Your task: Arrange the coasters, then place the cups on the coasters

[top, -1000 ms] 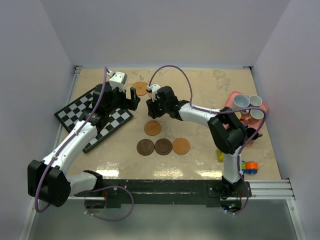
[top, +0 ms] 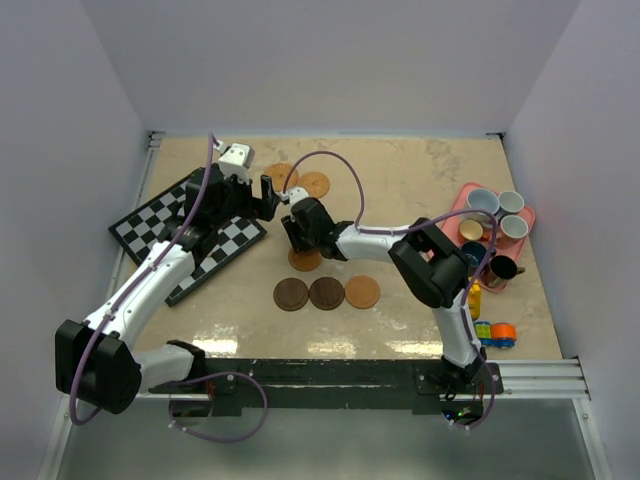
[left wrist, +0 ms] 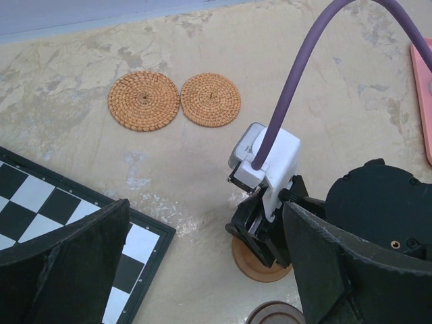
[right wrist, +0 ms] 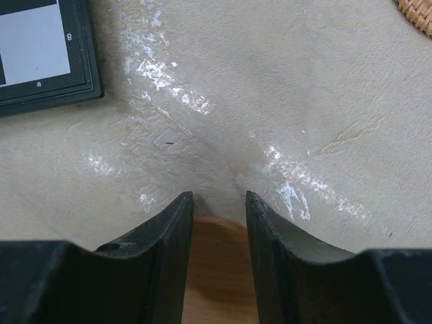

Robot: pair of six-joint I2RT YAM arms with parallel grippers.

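Note:
Several cups, among them a pale blue-grey one (top: 482,201) and a white one (top: 513,228), are grouped on the pink tray (top: 531,214) at the right. A light wooden coaster (top: 304,261) lies near the table's middle, partly beneath my right gripper (top: 289,236). In the right wrist view, the fingers (right wrist: 177,236) are parted part way over that coaster (right wrist: 219,270), with nothing between them. My left gripper (top: 268,198) hangs open and empty by the chessboard; its fingers (left wrist: 81,260) stand wide apart in the left wrist view.
Two woven coasters (left wrist: 144,100) lie toward the back. Dark round coasters (top: 291,294) and another light wooden coaster (top: 362,292) lie in front. A chessboard (top: 238,236) occupies the left side. An orange-and-blue object (top: 502,334) stands at the front right. Back centre-right is bare.
My right gripper has moved left and toward the front, from clear of the middle wooden coaster to over its edge. The left arm looks unmoved.

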